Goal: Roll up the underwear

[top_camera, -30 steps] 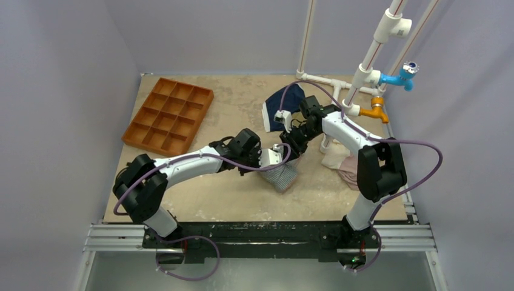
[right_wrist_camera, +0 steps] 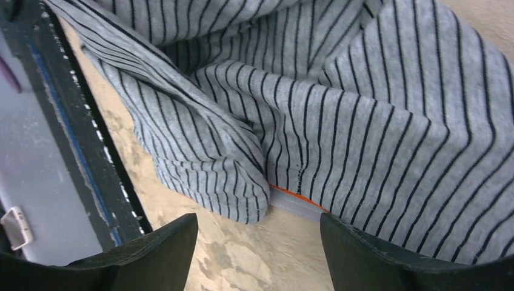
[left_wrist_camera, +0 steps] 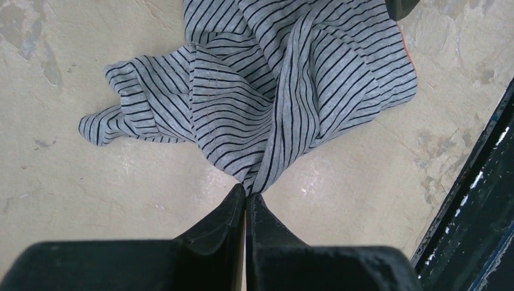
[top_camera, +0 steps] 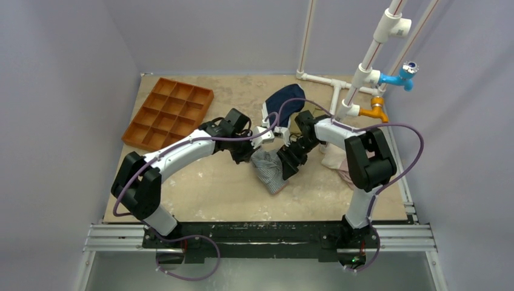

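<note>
Grey, black-striped underwear [top_camera: 270, 171] lies crumpled in mid-table, between the two arms. In the left wrist view, my left gripper is shut on a gathered tip of the striped underwear [left_wrist_camera: 233, 112]; folds run from its fingertips up into the cloth. My right gripper stands open over the right part of the underwear [right_wrist_camera: 363, 145], with its fingers apart and nothing held. An orange-edged border of the cloth shows just ahead of them. A dark finger of the other gripper pokes into the top of the left wrist view.
An orange-brown compartment tray [top_camera: 168, 114] sits at the back left. Dark blue cloth [top_camera: 283, 104] lies behind the arms, and pink and cream cloth [top_camera: 339, 162] at the right. White pipes with taps [top_camera: 379, 110] rise at the back right. The front left table is bare.
My left gripper moved back and slightly left, pulling the near cloth with it. The right arm's gripper is now further toward the front, over the underwear.
</note>
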